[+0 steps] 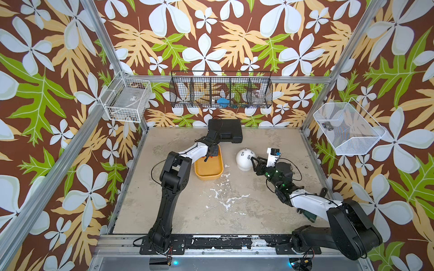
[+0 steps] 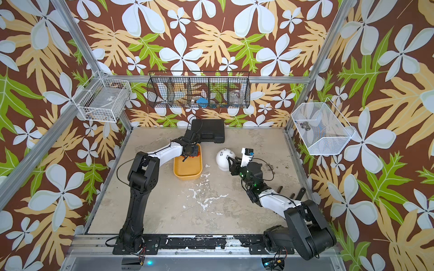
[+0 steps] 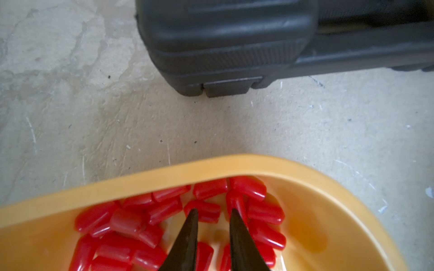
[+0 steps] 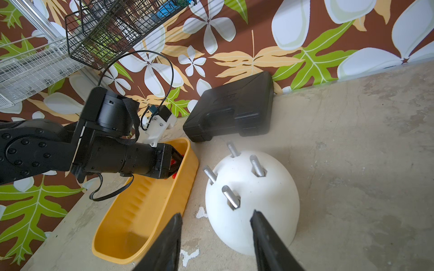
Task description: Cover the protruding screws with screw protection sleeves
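A white dome point(image 4: 251, 207) with several bare metal screws point(image 4: 230, 196) stands to the right of the orange bin point(image 2: 187, 169). Red sleeves point(image 3: 149, 207) lie heaped at the bin's far end. My left gripper is over that heap, fingers apart, among the sleeves; whether they touch any is unclear. My right gripper is just to the right of the dome, fingers apart with nothing held between them, level with its side.
A black case point(image 1: 226, 128) lies behind the bin. Wire baskets point(image 1: 221, 90) hang on the back and side frames. Some dark tools point(image 2: 298, 194) lie at the right edge. The left of the table is clear.
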